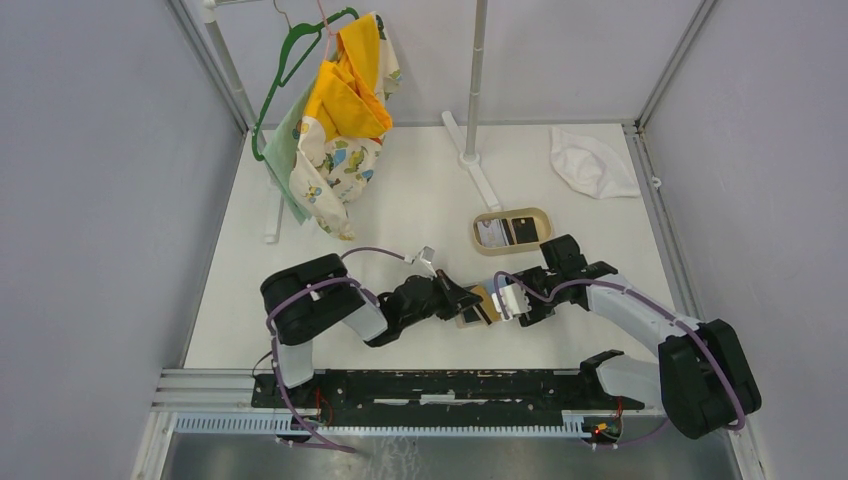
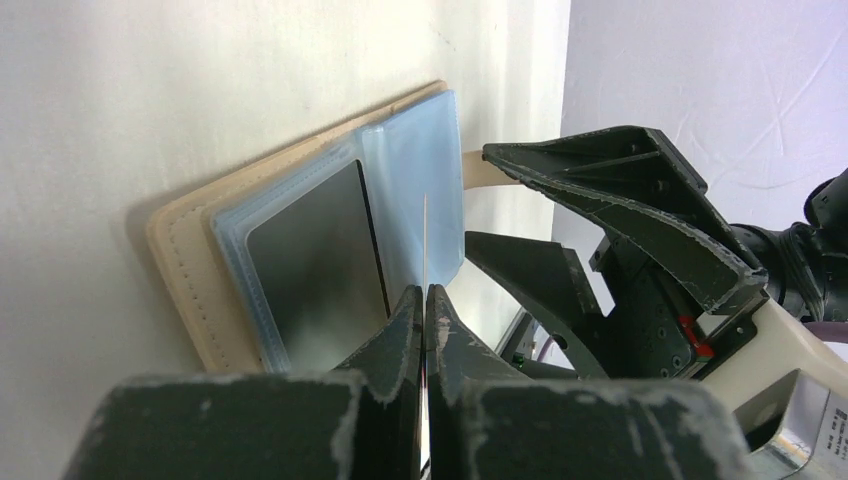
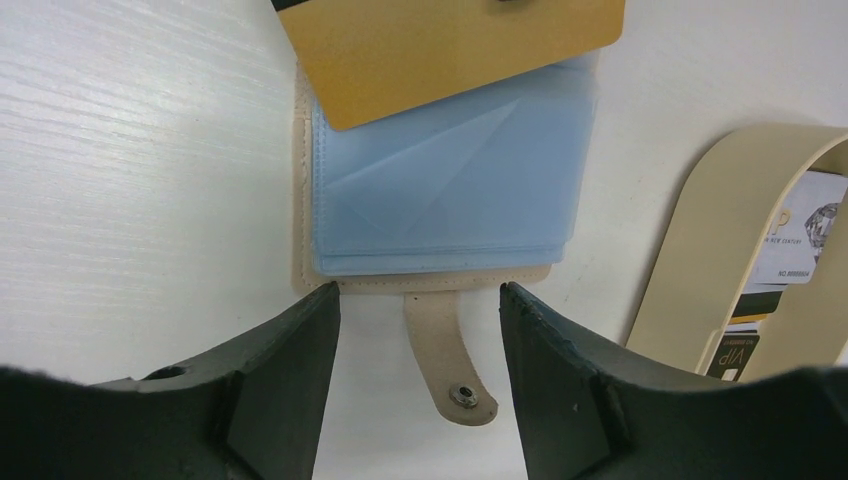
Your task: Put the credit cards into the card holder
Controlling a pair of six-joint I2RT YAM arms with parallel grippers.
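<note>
The card holder (image 3: 450, 190) lies unfolded on the table, with blue clear sleeves on a beige backing. In the left wrist view its dark window pocket (image 2: 315, 265) is on the left. My left gripper is shut on a gold card, which appears edge-on as a thin line in the left wrist view. That card is held above the holder, across its middle. My right gripper is open at the holder's strap end; the strap (image 3: 437, 340) shows between its fingers, not gripped.
A beige tray (image 1: 545, 240) with several cards stands behind the holder, close to the right gripper. A white cloth (image 1: 592, 165) lies at the back right. Clothes (image 1: 345, 130) hang from a rack at the back left. The left part of the table is clear.
</note>
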